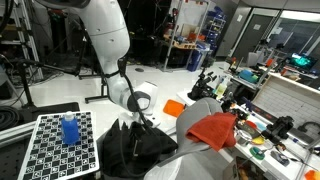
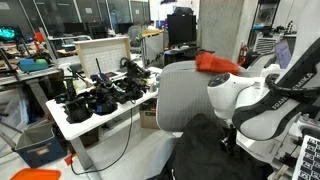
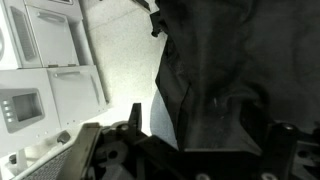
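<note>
A black cloth (image 1: pixel 152 147) lies in loose folds under the arm. Its dark fabric (image 3: pixel 215 75) fills most of the wrist view, with ridges running between my fingers. My gripper is open above it, one finger (image 3: pixel 130 128) at the left and the other at the right, and nothing is gripped. From the second exterior view, the gripper (image 2: pixel 231 145) points down close to the cloth (image 2: pixel 207 155); whether it touches the fabric cannot be told.
A blue bottle (image 1: pixel 70 128) stands on a black-and-white checkered board (image 1: pixel 45 150) to the left. A red cloth (image 1: pixel 213 130) hangs over a grey chair back (image 1: pixel 196 117). White toy-kitchen cabinets (image 3: pixel 62 50) border the cloth in the wrist view.
</note>
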